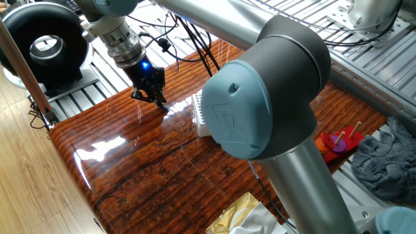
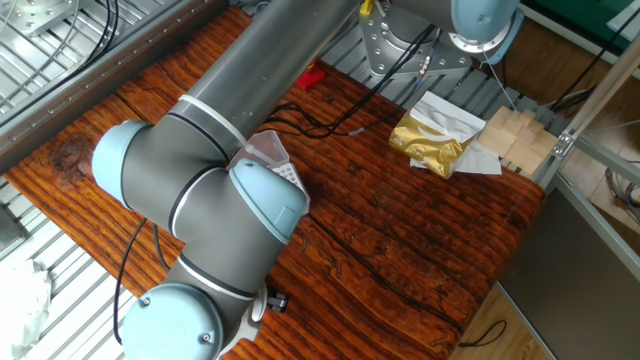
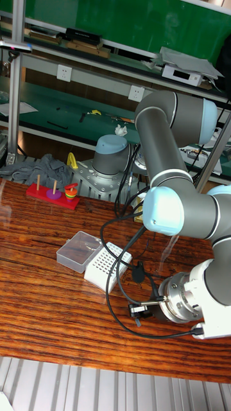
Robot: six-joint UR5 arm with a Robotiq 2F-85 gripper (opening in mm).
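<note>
My black gripper hangs low over the glossy brown table, pointing down. Its fingertips sit close together in exterior view 1, but whether anything is between them is too small to make out. A white rack with rows of holes stands on the table, a short way from the gripper and apart from it. Right beside the rack lies a clear plastic box. In exterior view 1 the arm's elbow covers most of the rack; exterior view 2 mostly hides the gripper behind the wrist.
A red peg toy with coloured rings is near the table's far edge, by a grey cloth. A gold packet and wooden blocks occupy another corner. Black cables loop past the rack. Much of the tabletop is bare.
</note>
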